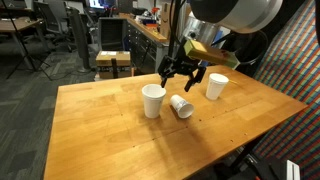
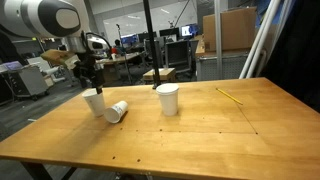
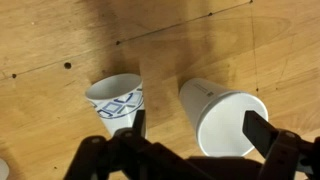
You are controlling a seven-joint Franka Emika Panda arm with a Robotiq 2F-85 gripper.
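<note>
Three white cups are on the wooden table. In exterior view 1, one upright cup (image 1: 153, 101) is at left, another cup (image 1: 181, 106) lies on its side beside it, and a second upright cup (image 1: 216, 87) stands to the right. My gripper (image 1: 178, 82) is open above the tabletop near the left and lying cups, nothing between its fingers. From the wrist, a cup with a blue pattern (image 3: 118, 92) appears by the left finger (image 3: 138, 122), and a plain white cup (image 3: 228, 122) by the right one, partly covered by it. Exterior view 2 has the gripper (image 2: 91, 78) over the leftmost cup (image 2: 94, 101).
A yellow pencil-like stick (image 2: 230, 97) lies on the right of the table in exterior view 2, with bare wood around it. Much of the tabletop (image 1: 95, 125) left of the cups is clear. At the wrist view's left edge, a pale object (image 3: 3, 169) is cut off.
</note>
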